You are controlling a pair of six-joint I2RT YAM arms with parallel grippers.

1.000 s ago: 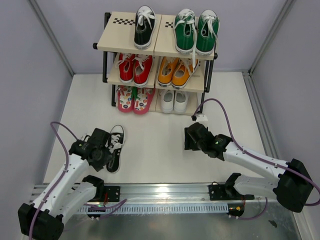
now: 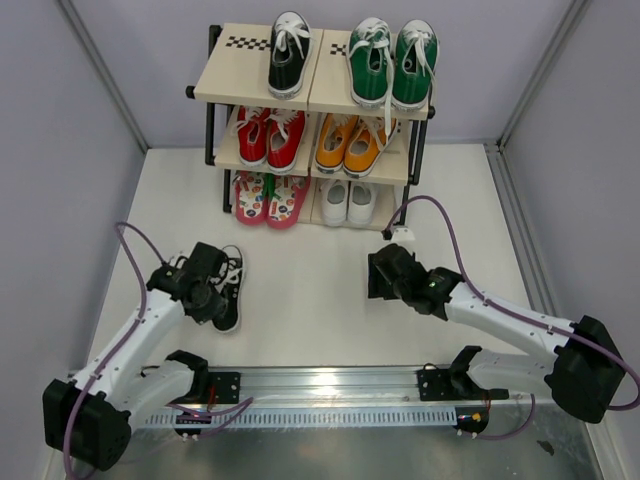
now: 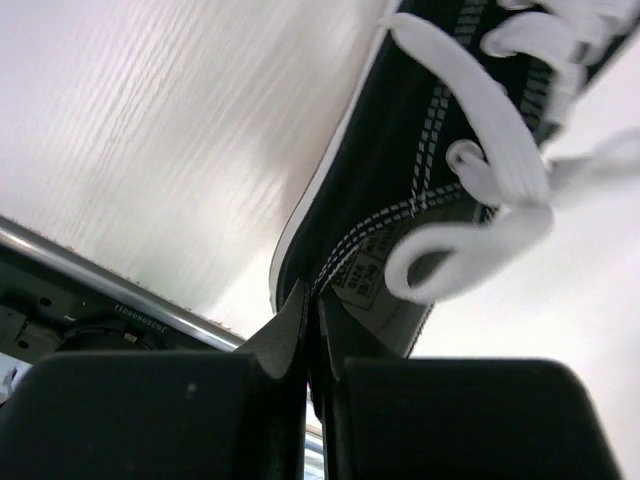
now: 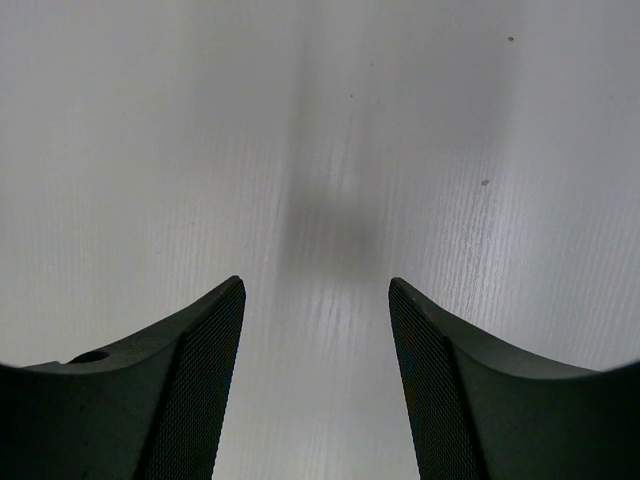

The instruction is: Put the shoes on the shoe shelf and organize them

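A black-and-white sneaker (image 2: 230,295) lies on the white floor at the left, seen close up with its laces (image 3: 490,120) in the left wrist view. My left gripper (image 2: 212,305) is over it, shut at the shoe's heel end (image 3: 350,270); whether any of the shoe is between the fingers is hard to tell. My right gripper hangs over bare floor, fingers apart with nothing between them. The shelf (image 2: 245,70) holds a single black sneaker (image 2: 288,55) on top, beside green sneakers (image 2: 390,62).
Red (image 2: 268,137) and orange sneakers (image 2: 355,145) fill the middle tier; pink (image 2: 270,200) and white shoes (image 2: 348,203) the bottom. The floor (image 2: 300,300) between the grippers is clear. A metal rail (image 2: 320,375) runs along the front edge.
The left arm has shifted slightly over the last second, its gripper still at the sneaker, which has turned or shifted slightly. The right arm and the shelf look the same.
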